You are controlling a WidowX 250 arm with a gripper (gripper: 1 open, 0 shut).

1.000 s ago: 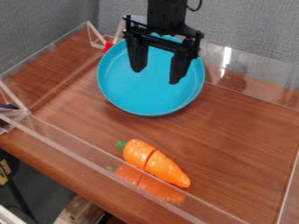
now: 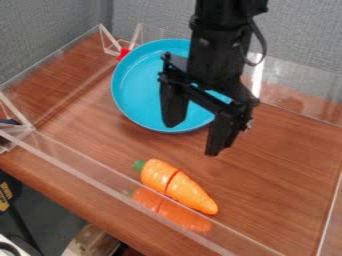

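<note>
My black gripper [image 2: 195,118] hangs in the centre over the front of a round blue plate [image 2: 136,90], its two fingers apart with nothing seen between them; it hides much of the plate. An orange toy carrot [image 2: 179,187] with a short green top lies on the wooden board below the gripper, toward the front.
Clear plastic walls edge the wooden board [image 2: 274,180], the front one in front of the carrot. The board right of the carrot is bare. A small red object [image 2: 123,52] sits at the back left behind the plate.
My gripper has moved forward from over the back of the plate, toward the carrot, and appears larger. The plate and carrot have stayed in place.
</note>
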